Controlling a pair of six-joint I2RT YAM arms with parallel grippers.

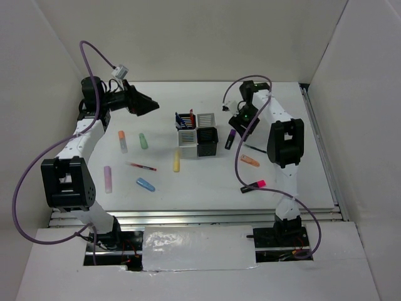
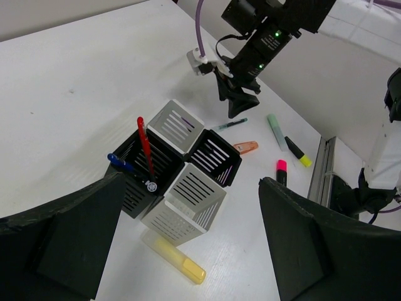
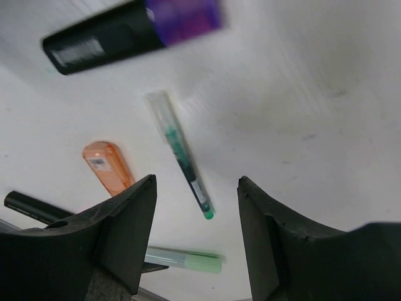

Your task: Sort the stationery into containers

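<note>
The four-compartment container [image 1: 207, 141] stands mid-table, a red pen [image 2: 145, 144] and blue pens [image 2: 122, 163] in its dark back-left compartment. My left gripper [image 1: 144, 106] is open and empty at upper left, facing the container. My right gripper hovers open over a thin teal pen [image 3: 188, 170], with a purple-capped marker [image 3: 100, 41] and orange highlighter [image 3: 108, 164] nearby. Loose items include a yellow marker [image 1: 177, 160], green one [image 1: 143, 141], blue one [image 1: 145, 184], pink one [image 1: 108, 179], orange-capped one [image 1: 123, 142], red pen [image 1: 141, 166] and pink-capped marker [image 1: 252, 187].
White walls border the table [image 1: 207, 194] at back and sides, with metal rails along the front and right edges. The table is clear behind the container and in the front middle.
</note>
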